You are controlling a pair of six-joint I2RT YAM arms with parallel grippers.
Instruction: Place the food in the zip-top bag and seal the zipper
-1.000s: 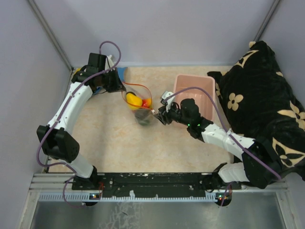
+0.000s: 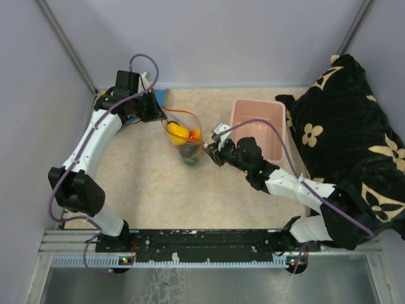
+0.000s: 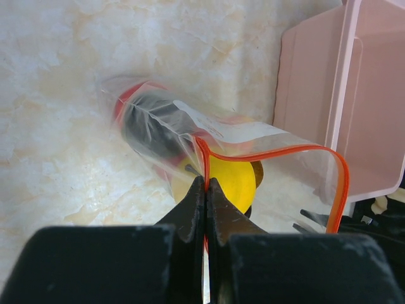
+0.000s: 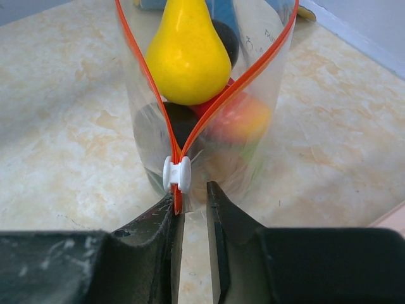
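The clear zip top bag [image 2: 190, 152] stands on the table with its orange-edged mouth spread wide. Inside are a yellow pear-shaped food [image 4: 190, 57], a red-yellow food [image 4: 240, 119] and dark items below them. My left gripper is shut on one end of the bag's orange rim, which runs between its fingertips. At the opposite end of the zipper sits a white slider [image 4: 176, 174]. My right gripper is partly open just below the slider. One finger [image 4: 167, 218] lies against the orange strip; the other stands apart to the right.
A pink bin [image 2: 259, 109] stands empty behind the right arm. A dark flowered cushion [image 2: 345, 126] fills the right side. Something blue [image 2: 159, 97] lies behind the left gripper. The table's front is clear.
My right gripper has shifted only very slightly by the bag's corner. The left arm, the bag and the food look the same.
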